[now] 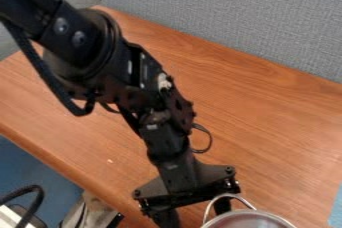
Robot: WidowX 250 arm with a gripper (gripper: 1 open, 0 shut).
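My black arm reaches from the upper left down to the gripper (pixel 190 208) at the bottom centre of the camera view, low over the wooden table. The gripper is open, its lower part partly cut off by the frame edge. Just right of it, a silver metal pot (pixel 251 221) with a thin wire handle is mostly out of view at the bottom edge; I cannot tell whether they touch.
The wooden table (pixel 254 112) is clear across the middle and right. A grey fabric partition (pixel 227 17) stands behind it. At the lower left, off the table, are cables and light-coloured objects.
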